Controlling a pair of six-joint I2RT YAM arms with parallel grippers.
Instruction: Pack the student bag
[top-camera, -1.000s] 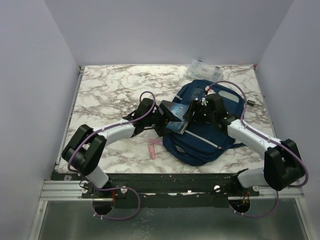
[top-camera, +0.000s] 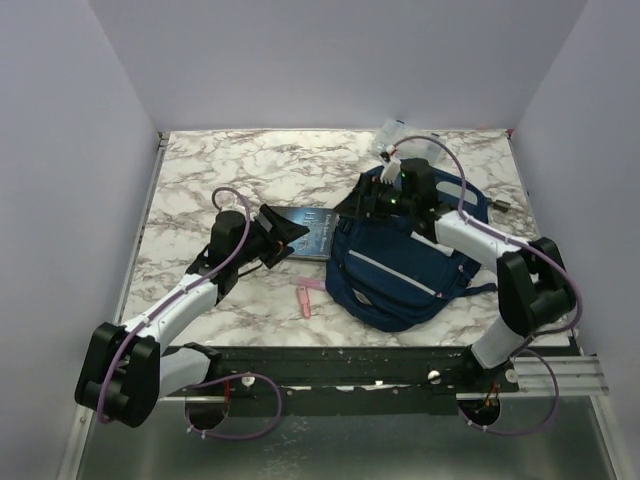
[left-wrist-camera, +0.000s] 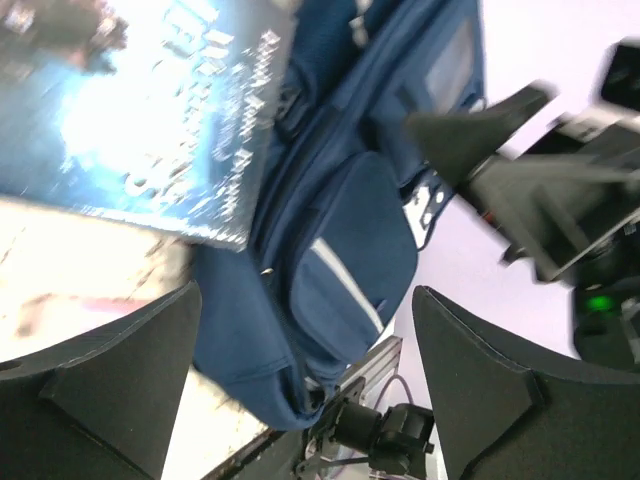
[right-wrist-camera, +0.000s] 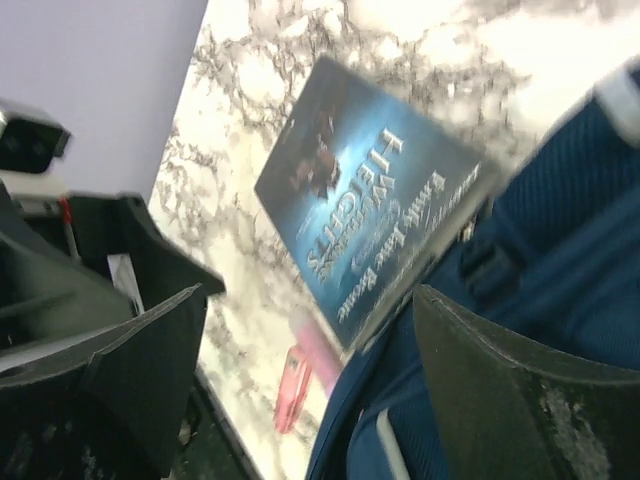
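Observation:
A dark blue book lies flat on the table, its right edge against the left side of the navy student bag. Its title, Wuthering Heights, is readable in the right wrist view, where the whole book shows. My left gripper is over the book's left part, its fingers apart and empty. Above the seam between book and bag, my right gripper is open too, with nothing between its fingers. The bag lies on its back with a front pocket facing up; the right arm covers part of its upper half.
Below the book lie a pink item and a small red-pink item. A clear case rests behind the bag, and a small dark object lies at the right. The table's left side is bare.
The book was held tilted over the bag's left edge a second ago; now it lies flat farther left. Both grippers have moved left, the left one pulling back from the bag.

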